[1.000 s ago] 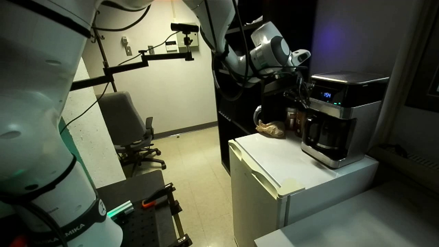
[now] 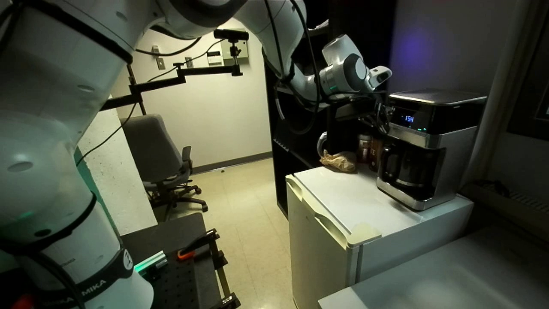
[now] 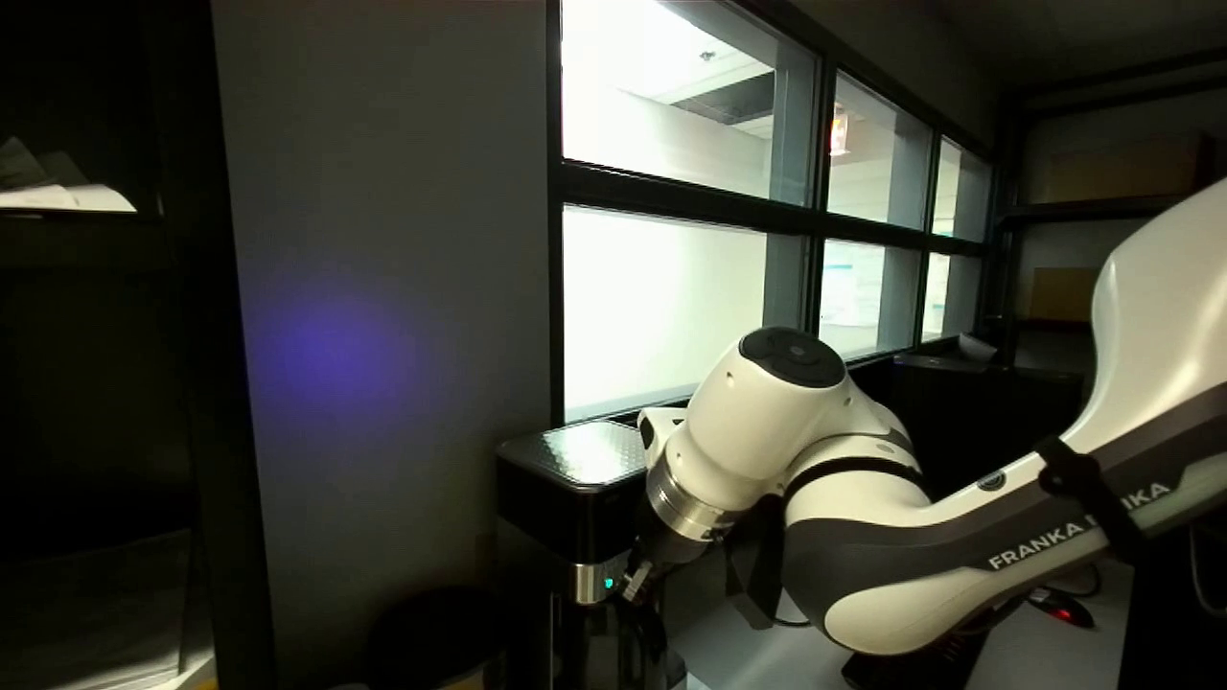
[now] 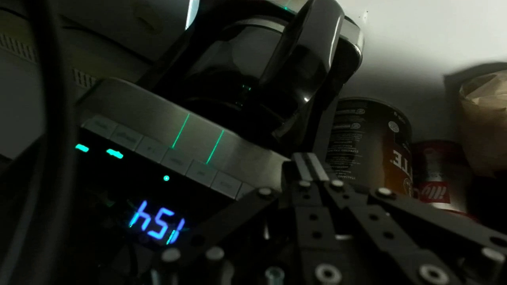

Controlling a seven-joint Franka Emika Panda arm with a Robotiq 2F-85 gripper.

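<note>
A coffee maker [image 2: 466, 149] of black and steel stands on a small white fridge [image 2: 329, 193], its blue display [image 4: 157, 223] lit. Its glass carafe [image 2: 414, 167] sits inside, and the dark carafe handle [image 4: 302, 61] shows at the top of the wrist view. My gripper is shut, fingertips together with nothing visible between them. It is by the end of the steel button strip [image 4: 223, 149], at the machine's front corner. Whether the tips touch the machine cannot be told. In exterior view 2 the gripper [image 3: 635, 585] is beside the machine's steel front.
A dark can [image 4: 366, 142], a red-labelled can [image 4: 437, 175] and a crumpled paper bag [image 2: 339, 161] stand close beside the machine. Black shelving [image 2: 280, 154] rises behind. The fridge top in front of the bag and machine is clear.
The arm's wrist has shifted slightly right and downward in exterior view 1, bringing the gripper closer to the coffee maker's front. The coffee maker, cans and bag have not moved.
</note>
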